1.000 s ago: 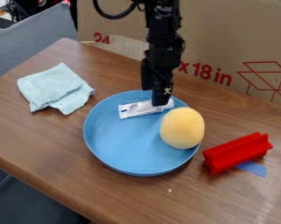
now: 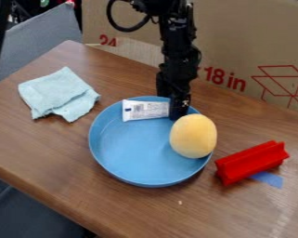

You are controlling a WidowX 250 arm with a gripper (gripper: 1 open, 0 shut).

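Note:
A blue plate [image 2: 133,153] sits on the wooden table, holding a white tube with printed text [image 2: 145,110] at its back and a round pale-yellow object [image 2: 192,137] on its right. My black gripper [image 2: 177,106] is lowered at the back of the plate, at the right end of the tube, behind the yellow object. Its fingers are dark and partly overlapping, so their spread is hard to see.
A folded light-blue cloth [image 2: 58,93] lies to the left, a red object [image 2: 248,162] to the right on blue tape. A cardboard box [image 2: 256,56] stands behind. The table's front-left is bare.
Over the last second my gripper has come down slightly, and the tube has shifted left and turned more level. The other objects are unmoved.

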